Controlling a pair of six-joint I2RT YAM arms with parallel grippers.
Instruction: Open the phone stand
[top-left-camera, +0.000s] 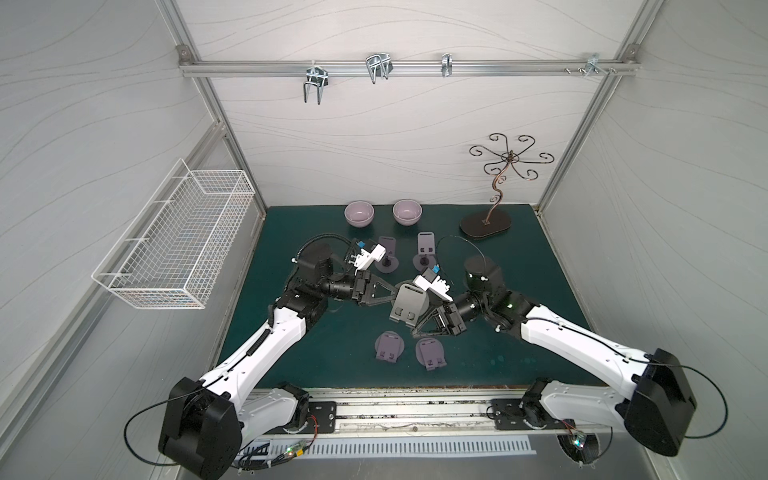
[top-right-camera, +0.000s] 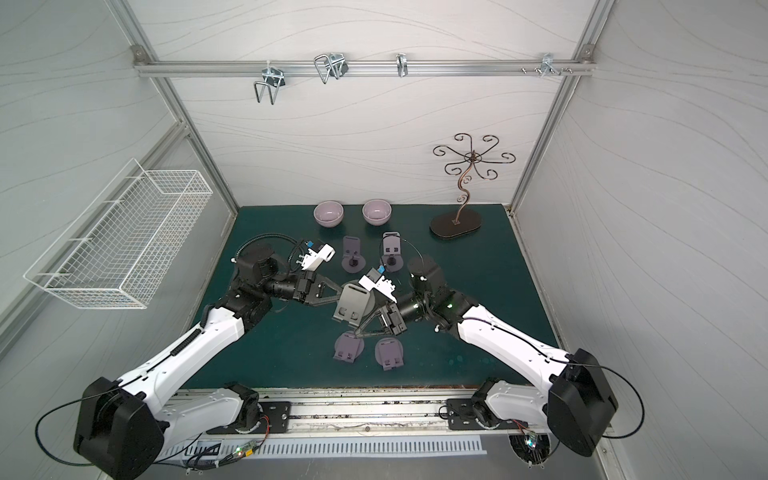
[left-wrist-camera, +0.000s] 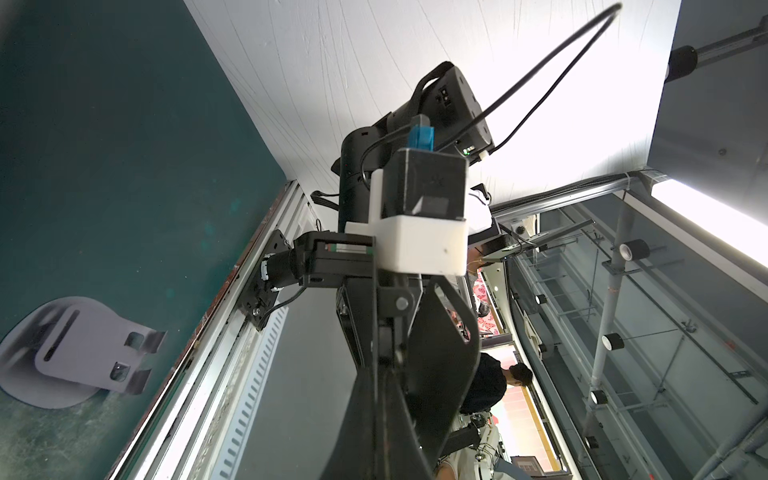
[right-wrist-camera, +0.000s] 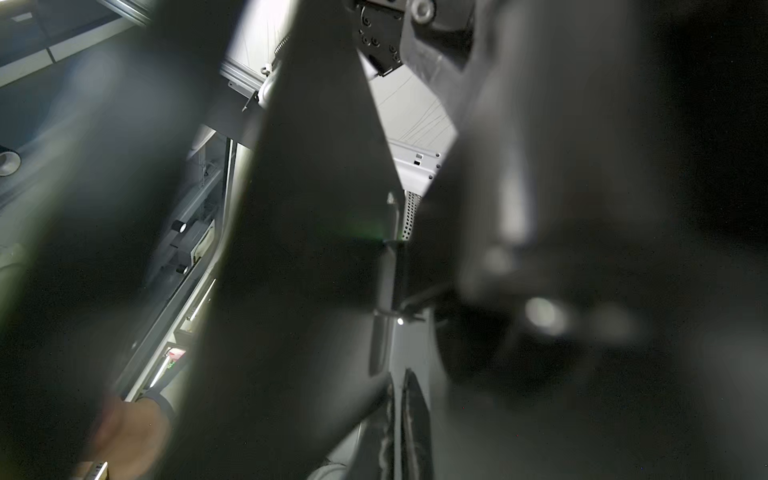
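Between the two arms, a grey-purple phone stand (top-left-camera: 410, 304) is held up off the table, its slotted plate facing the top views. From the left, my left gripper (top-left-camera: 393, 298) meets its edge and is shut on it. The left wrist view shows these fingers (left-wrist-camera: 376, 432) together, with the stand edge-on between them. My right gripper (top-left-camera: 417, 326) is at the stand's lower right edge, and some of its fingers are hidden by the arm and stand. In the right wrist view a narrow gap shows between its fingertips, with nothing visible in it.
Two folded stands (top-left-camera: 389, 345) (top-left-camera: 430, 352) lie near the front edge. Two more with raised plates (top-left-camera: 387, 254) (top-left-camera: 425, 253) stand behind the grippers. Pink bowls (top-left-camera: 359, 213) and a scrolled metal tree (top-left-camera: 485, 224) are at the back. Both sides of the table are clear.
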